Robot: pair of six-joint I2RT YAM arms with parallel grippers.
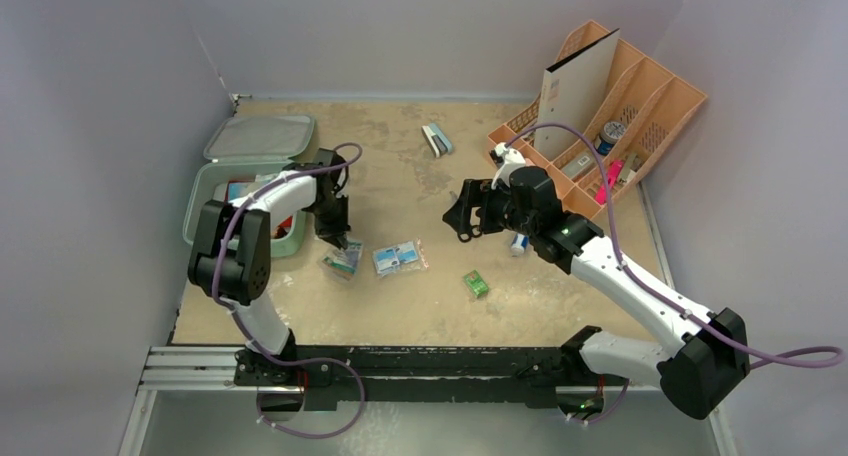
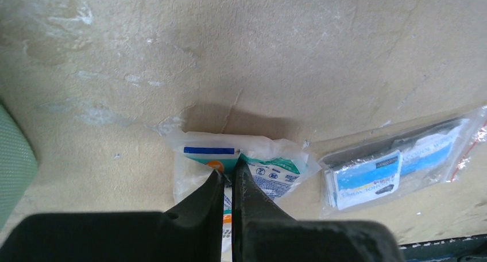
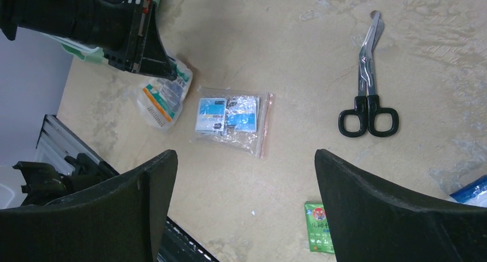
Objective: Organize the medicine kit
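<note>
My left gripper is shut on a white packet (image 2: 271,180) with green and orange print. The plastic bunches up between the fingertips, and the gripper's body covers the packet's lower part. To its right a clear zip bag (image 2: 367,178) of blue-and-white sachets lies flat. The green kit box (image 1: 292,238) stands behind the left arm, its lid open, with several red, blue and white items inside. Over the table's right half, my right gripper stays open and empty. Below it are black-handled scissors (image 3: 367,95) and a small green box (image 3: 319,227).
At the back right stands an orange organizer (image 1: 650,91) with a white folder and small items in it. A stapler (image 1: 437,140) lies at the back. A blue-and-white item (image 1: 519,244) lies under the right arm. The table's centre has a zip bag of sachets and scissors on it.
</note>
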